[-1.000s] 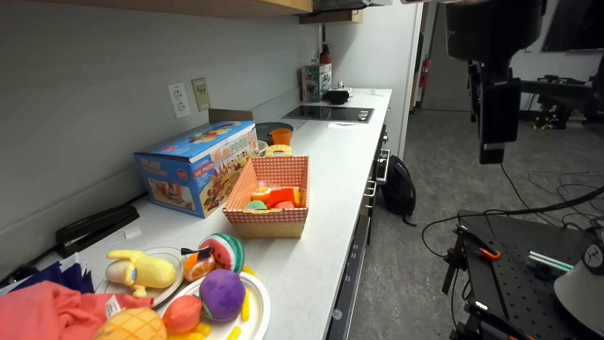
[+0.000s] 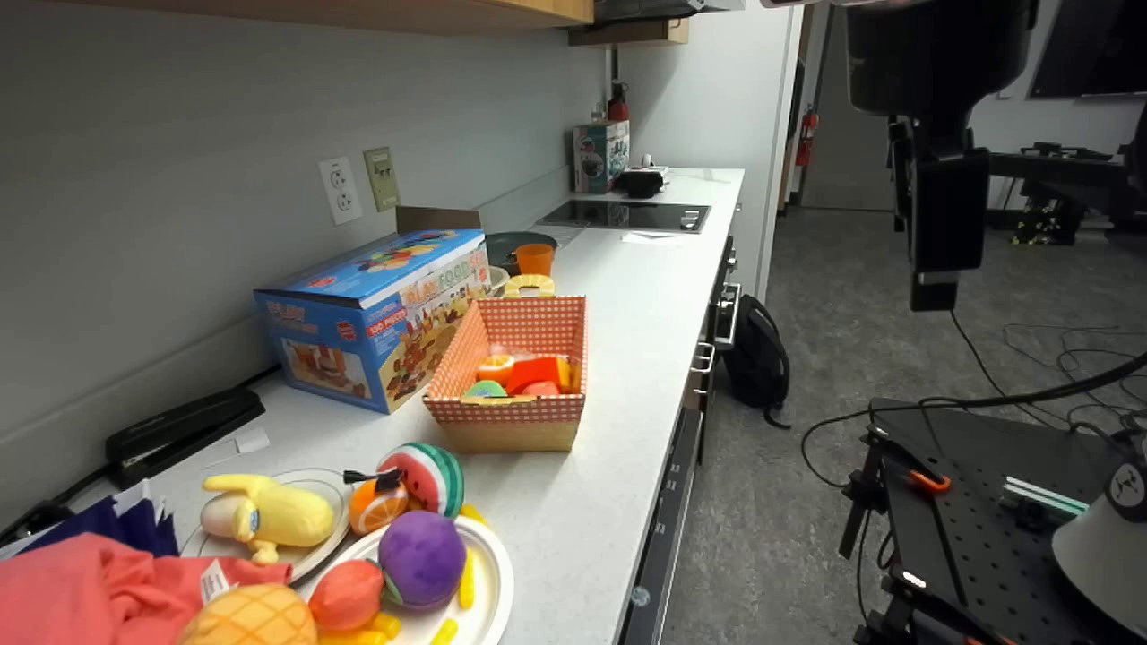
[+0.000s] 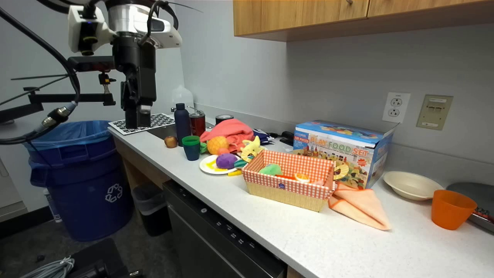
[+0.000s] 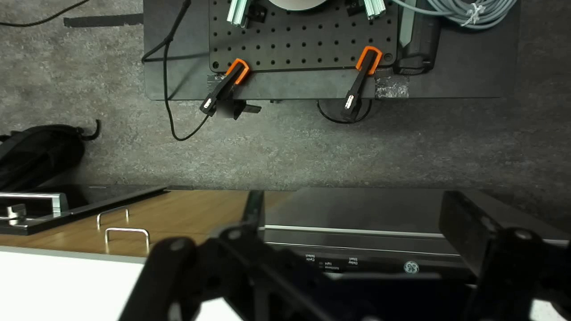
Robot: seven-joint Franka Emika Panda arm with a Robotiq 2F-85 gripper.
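Note:
My gripper is open, its two fingers wide apart and nothing between them in the wrist view. It hangs high over the floor in front of the counter, away from every object, as the second exterior view shows my gripper (image 3: 137, 121) at upper left. A red-checked basket (image 2: 505, 435) on the counter holds several play foods. Nearer in the first exterior view, a white plate (image 2: 496, 586) carries a purple plush fruit (image 2: 421, 559) and a red one (image 2: 346, 593). A yellow banana plush (image 2: 290, 516) lies on another plate behind it.
A blue play food box (image 3: 340, 143) stands behind the basket, against the wall side. An orange cup (image 3: 452, 209), a cream bowl (image 3: 412, 183) and a peach cloth (image 3: 361, 206) lie to its right. Wooden cabinets (image 3: 319, 18) overhang the counter. Bare counter (image 3: 287, 231) runs along the front edge.

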